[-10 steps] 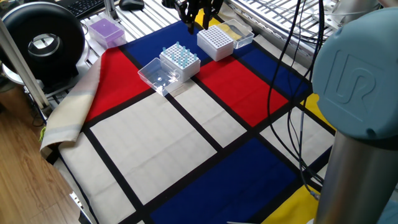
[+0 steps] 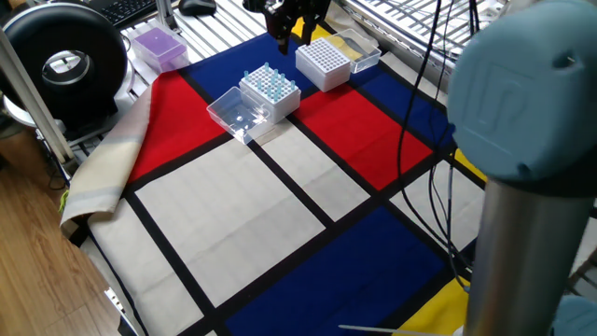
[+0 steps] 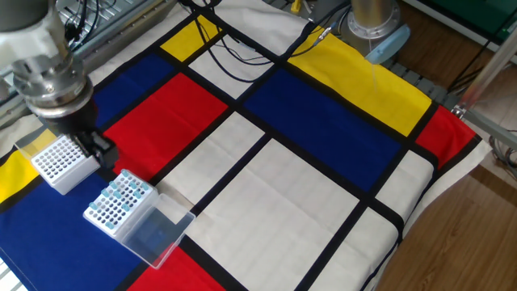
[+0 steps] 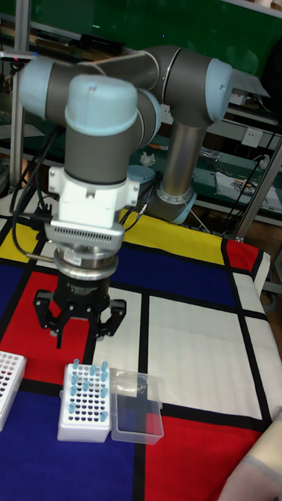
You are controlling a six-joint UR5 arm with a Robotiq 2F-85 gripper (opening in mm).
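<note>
My gripper (image 4: 80, 338) hangs above the table with its two black fingers spread apart; nothing shows between them. In the second exterior view its dark fingers (image 3: 103, 151) appear between the two racks, and the arm covers part of that area. One white tip rack (image 4: 84, 415) holds several pale blue tips, scattered among empty holes. Its clear lid (image 4: 138, 422) lies open beside it. The other white rack (image 2: 323, 63) shows no blue tips, and a clear lid (image 2: 358, 49) stands open behind it.
A purple-topped clear box (image 2: 159, 49) sits at the table's far left corner. Black cables (image 2: 433, 177) hang near the arm. The patterned cloth (image 2: 229, 219) is wide and bare in front of the racks, with one corner folded over (image 2: 112, 168).
The arm's blue joint cap has shifted left and turned. My gripper has moved slightly left in the first exterior view. Racks and lids stay where they were.
</note>
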